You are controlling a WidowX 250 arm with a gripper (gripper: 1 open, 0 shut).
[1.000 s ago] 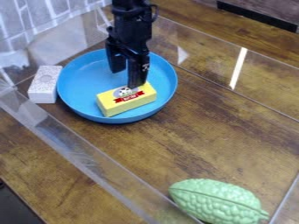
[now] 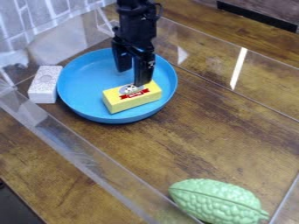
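Note:
The black gripper (image 2: 132, 68) hangs over a blue plate (image 2: 84, 79), fingers pointing down and apart, open. Its right finger reaches down to just above or against a yellow box (image 2: 131, 101) with a red label, which lies on the right part of the plate. Whether the finger touches the box is unclear.
A white block (image 2: 45, 85) sits left of the plate. A green bumpy object (image 2: 218, 199) lies at the front right. Clear panels edge the wooden tabletop (image 2: 211, 131), which is bare in the middle. A tiled wall (image 2: 35, 22) is at the back left.
The gripper has shifted slightly right over the yellow box, which has moved slightly right along with it.

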